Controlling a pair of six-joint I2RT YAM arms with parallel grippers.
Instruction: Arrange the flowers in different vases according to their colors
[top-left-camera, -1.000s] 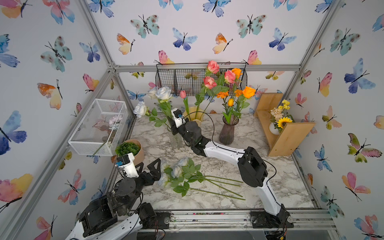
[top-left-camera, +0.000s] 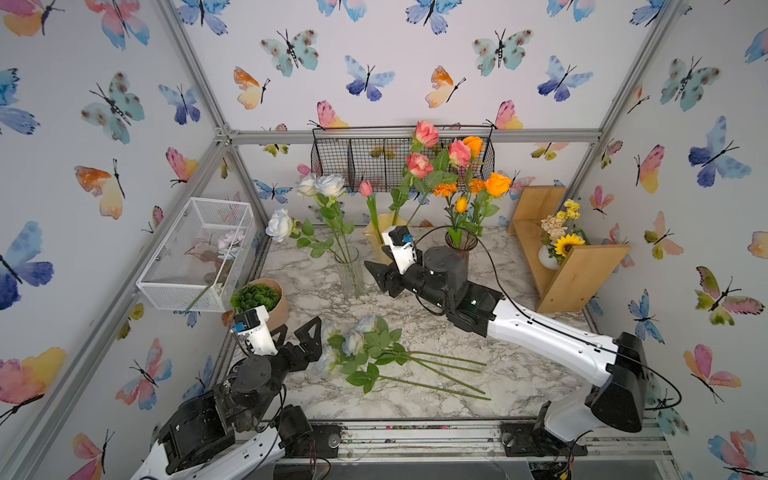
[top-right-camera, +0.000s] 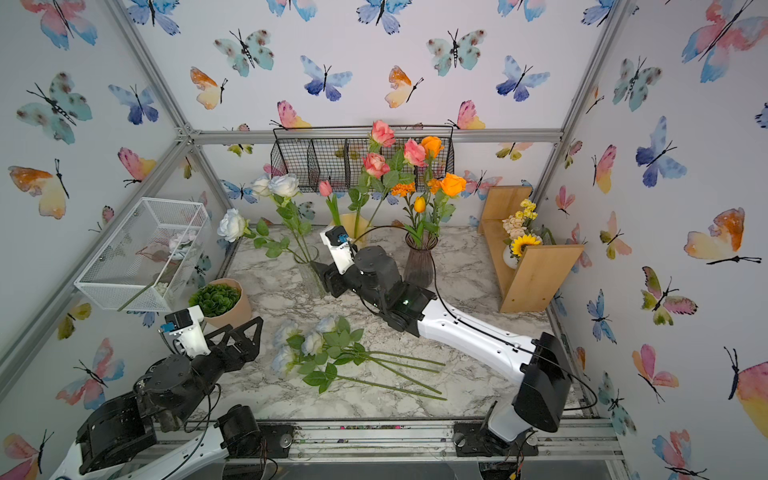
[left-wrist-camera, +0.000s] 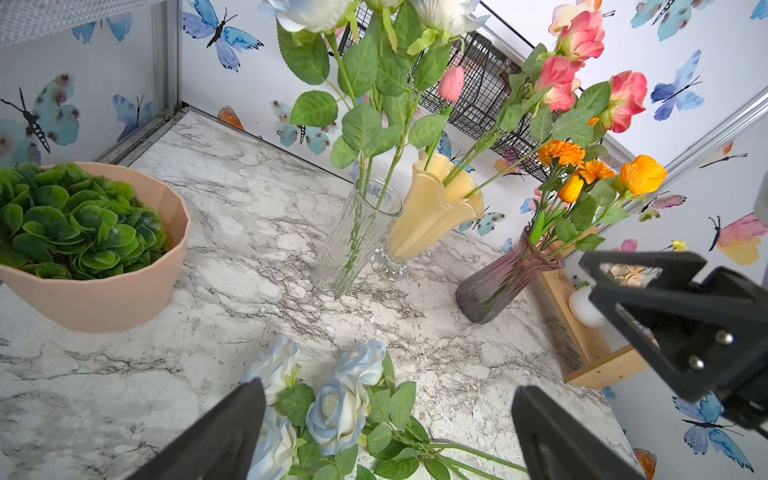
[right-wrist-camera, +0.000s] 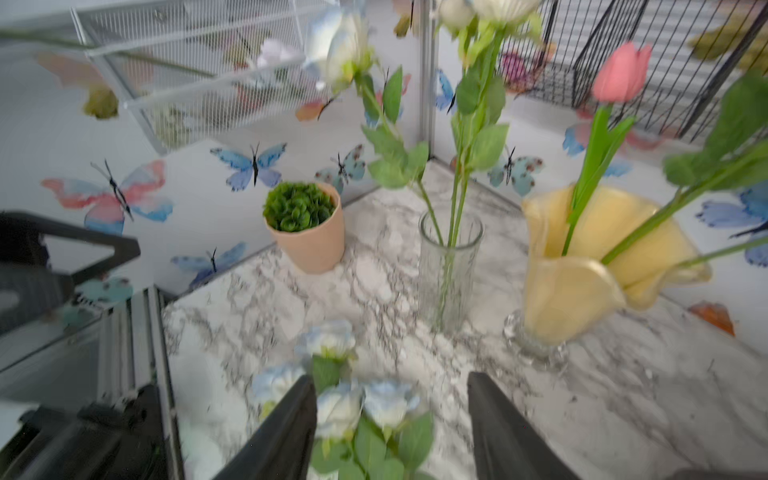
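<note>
White roses (top-left-camera: 329, 185) stand in a clear glass vase (left-wrist-camera: 352, 236), pink roses and a tulip in a yellow vase (left-wrist-camera: 428, 208), orange flowers (top-left-camera: 497, 185) in a purple vase (left-wrist-camera: 500, 284). Several pale blue roses with long stems (top-right-camera: 324, 344) lie at the front of the table. My left gripper is open low at the front left, in front of the flower heads in its wrist view, with nothing held. My right gripper is open and empty above the table, in front of the clear and yellow vases.
A potted plant (top-right-camera: 228, 305) and white mesh basket (top-right-camera: 140, 256) are at the left, a wooden shelf (top-right-camera: 540, 272) with small flowers at the right. A wire rack (top-left-camera: 336, 156) hangs at the back. The front right of the table has free room.
My right arm has drawn back and to the right, away from the clear vase, its elbow swinging toward the front right. My left arm and the flowers on the table look unmoved.
</note>
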